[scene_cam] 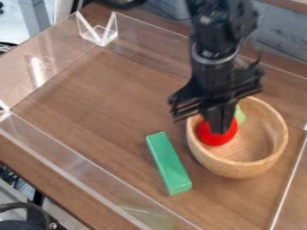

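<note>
My black gripper [220, 117] hangs over the left part of a wooden bowl [256, 153], its fingertips just above or at a red round object [217, 138] inside and hiding its top. The fingers look shut, and I see nothing clearly held between them. A light green item [240, 115] shows behind the fingers at the bowl's back. A green bar [168, 163] lies on the table to the left of the bowl.
The wooden table [96, 108] is otherwise clear at the middle and left. Clear plastic strips run along its edges, with a small clear bracket [99, 30] at the back left.
</note>
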